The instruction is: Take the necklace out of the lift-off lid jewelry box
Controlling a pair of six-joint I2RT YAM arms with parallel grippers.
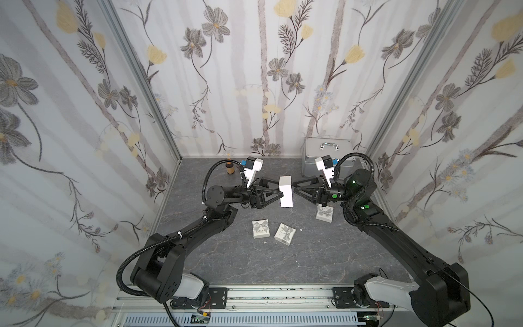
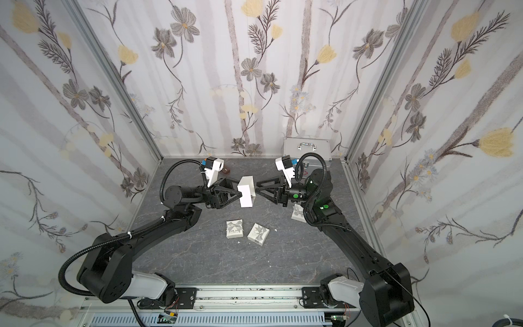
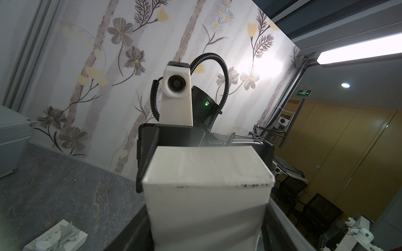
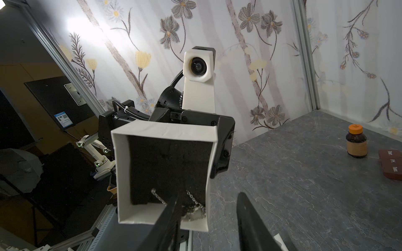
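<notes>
A white box (image 1: 286, 190) is held upright above the table by my left gripper (image 1: 279, 193), shut on it. In the right wrist view the box (image 4: 123, 175) is open toward me, dark lined, with a silver chain necklace (image 4: 193, 198) at the bottom of it. My right gripper is in front of that opening, its fingers part open with nothing between them, reaching toward the necklace. In the left wrist view the box (image 3: 207, 188) fills the space between the left fingers.
Three small bow-topped boxes (image 1: 260, 228) lie on the grey table. A silver case (image 2: 306, 146) stands at the back right. An orange-lidded bottle is at the back left. The front of the table is mostly clear.
</notes>
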